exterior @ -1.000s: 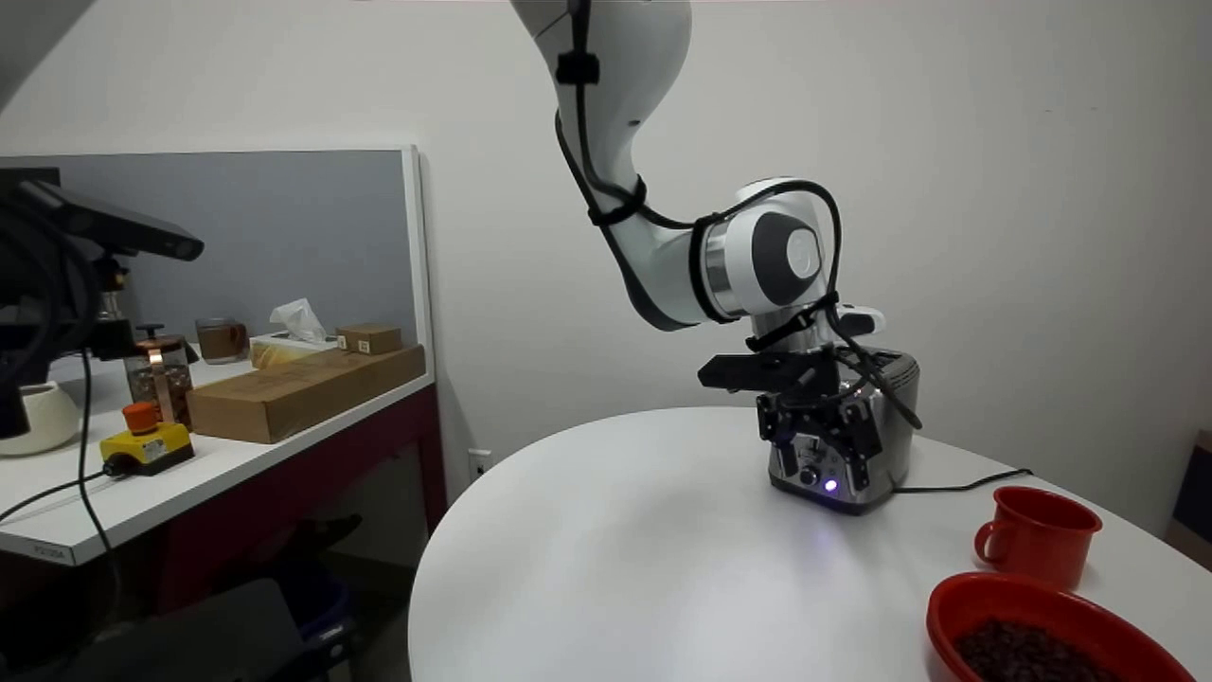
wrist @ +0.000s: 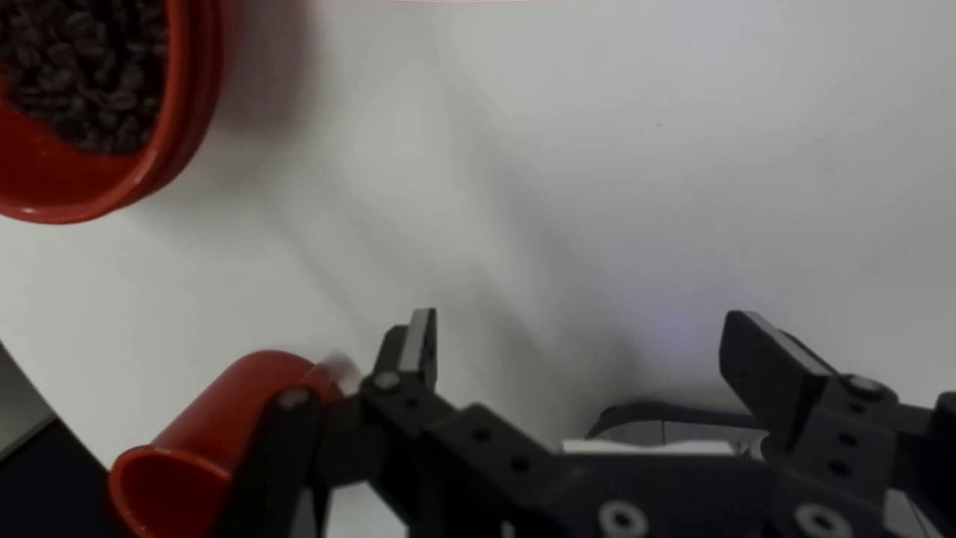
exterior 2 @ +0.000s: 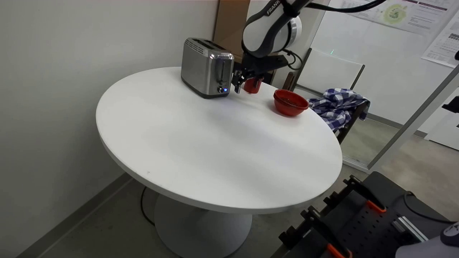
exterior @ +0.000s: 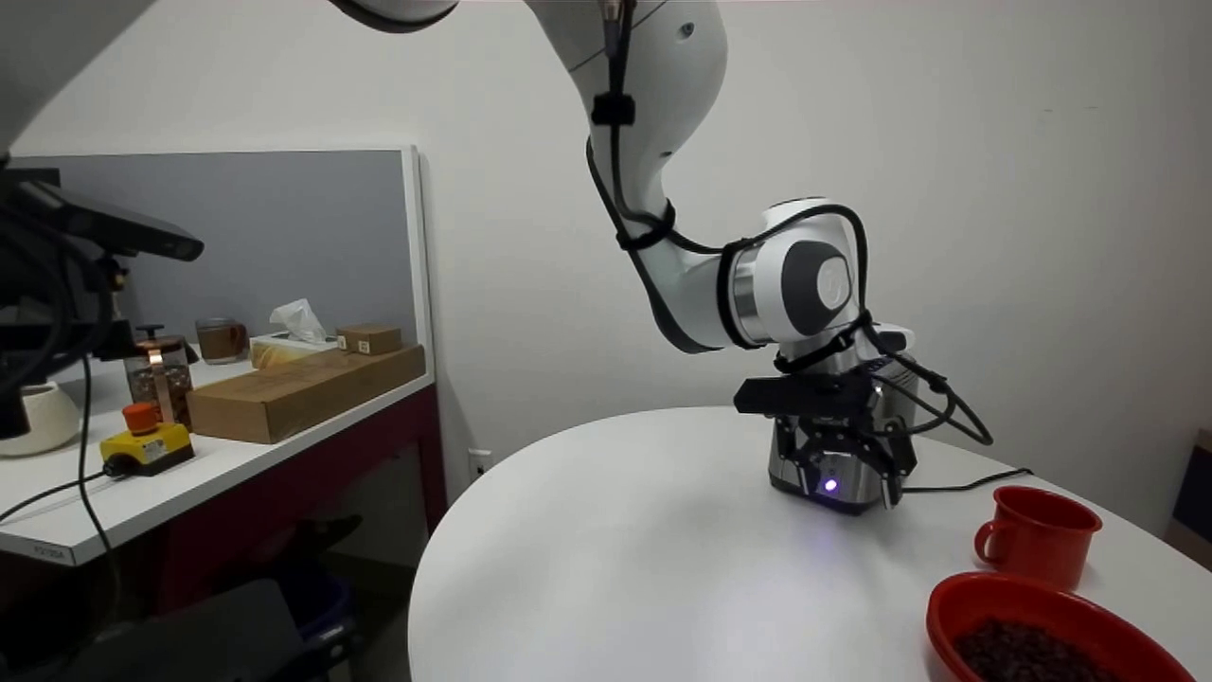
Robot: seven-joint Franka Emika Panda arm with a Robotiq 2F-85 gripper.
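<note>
My gripper is open, its two fingers wide apart with only bare white table between the tips in the wrist view. It points down in front of the silver toaster, hiding part of its front in exterior view 1. A red mug stands upright to the right of the toaster; in the wrist view the mug is close to the left finger and partly covered by it. Whether they touch cannot be told. In front of the mug, a red bowl holds dark coffee beans.
The round white table is clear across its middle and near side. The toaster's black cord trails behind it toward the right. A side desk with boxes and a French press stands apart on the left.
In exterior view 1, the arm and gripper have shifted right and slightly down across the toaster's front. The toaster, mug and bowl have stayed in place.
</note>
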